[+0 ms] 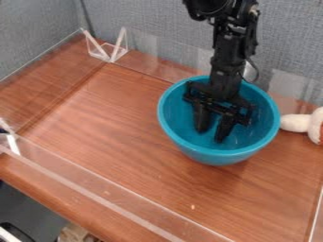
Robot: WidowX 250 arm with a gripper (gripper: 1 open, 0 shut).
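Note:
A teal bowl (190, 142) sits on the wooden table at the right of the camera view. The black gripper (217, 115) reaches straight down into it from above, its fingers low inside the bowl. Dark finger parts overlap against the bowl's interior, so whether anything lies between them cannot be told.
A white soft toy (303, 126) lies right of the bowl. A small clear plastic piece (106, 49) stands at the back left. The left and front of the wooden table (89, 132) are clear, with grey walls behind.

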